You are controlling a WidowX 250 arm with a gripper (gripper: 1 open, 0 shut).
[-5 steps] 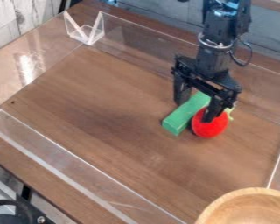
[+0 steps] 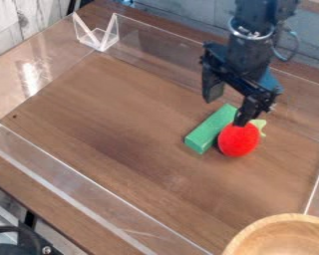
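Observation:
My gripper (image 2: 237,92) hangs open over the right part of the wooden table, above a green block (image 2: 206,131) and a red ball-like object (image 2: 238,141). The green block lies diagonally, with the red object beside its lower right side. A small yellowish piece (image 2: 259,126) shows behind the red object. Nothing is visible held between the fingers.
A light wooden bowl (image 2: 282,239) sits at the front right, cut by the frame. A clear rack (image 2: 97,34) stands at the back left. The left and middle of the table (image 2: 103,129) are bare, with transparent edging along the sides.
My gripper has risen away from the red object and green block, uncovering more of both. The objects on the table appear unmoved.

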